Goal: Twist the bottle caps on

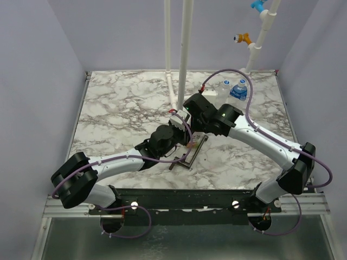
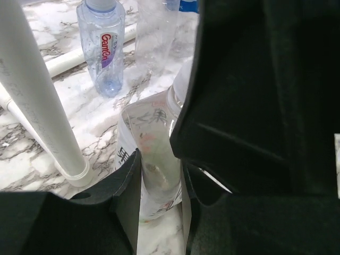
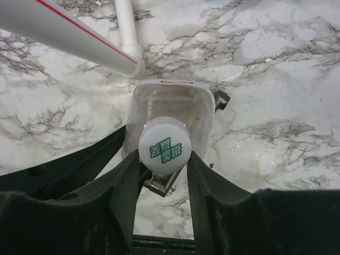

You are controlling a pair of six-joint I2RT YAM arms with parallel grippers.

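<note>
My left gripper is shut on a clear bottle (image 2: 151, 133) with printed label, holding it beside a white pipe. Seen from above in the right wrist view, the bottle (image 3: 191, 101) carries a white cap (image 3: 164, 139) with green lettering. My right gripper is over the cap, its fingertips at the cap's sides, part open; whether they press on it I cannot tell. In the top view both arms meet at the centre and mostly hide the bottle.
Vertical white pipes (image 1: 184, 43) stand behind the grippers. More bottles (image 1: 238, 92) stand at the back right. A dark bracket (image 1: 190, 162) lies under the grippers. The table's left side is clear.
</note>
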